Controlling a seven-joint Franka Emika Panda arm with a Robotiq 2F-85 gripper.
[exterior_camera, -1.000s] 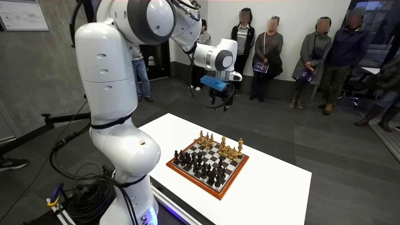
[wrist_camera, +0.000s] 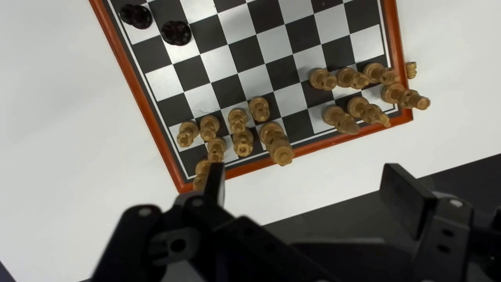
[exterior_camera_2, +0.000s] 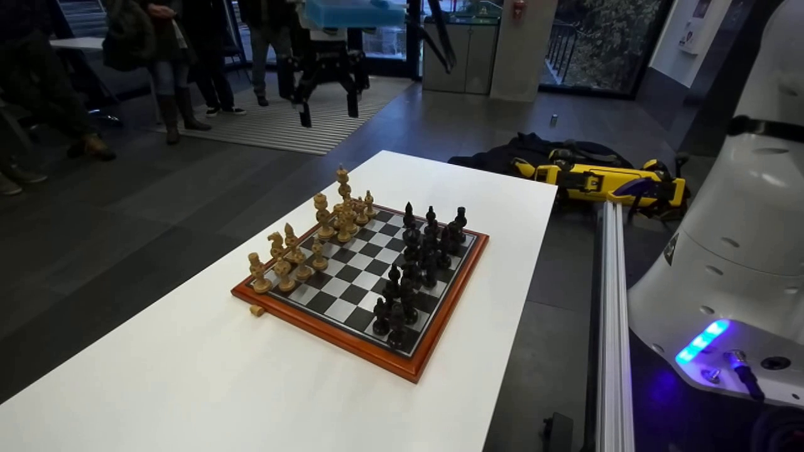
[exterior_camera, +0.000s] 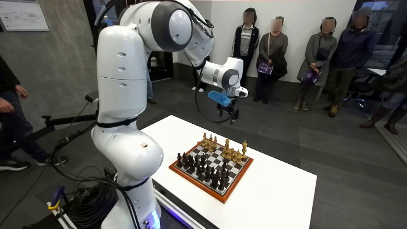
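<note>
My gripper (exterior_camera_2: 328,119) is open and empty, hanging well above the far edge of the table. Below it lies a chessboard (exterior_camera: 194,179) with a reddish wooden frame. Light wooden pieces (exterior_camera_2: 324,218) stand along the board's far side, and dark pieces (exterior_camera_2: 429,252) stand along the side nearer my base. In the wrist view the left finger (wrist_camera: 215,184) overlaps the light piece at the board's corner in the picture, while the right finger (wrist_camera: 404,197) appears past the table edge. One small light piece (exterior_camera_2: 257,309) lies on the table just outside the frame.
The white table (exterior_camera: 274,183) is bare around the board except for the small light piece. Several people stand along the far wall, away from the table. A yellow robot (exterior_camera_2: 618,184) rests on the floor beyond the table. A cable loops beside my wrist.
My arm has reached forward and the gripper has come lower, moving slightly right in the first exterior view. The board and its pieces look unmoved. A person has stepped in at the left.
</note>
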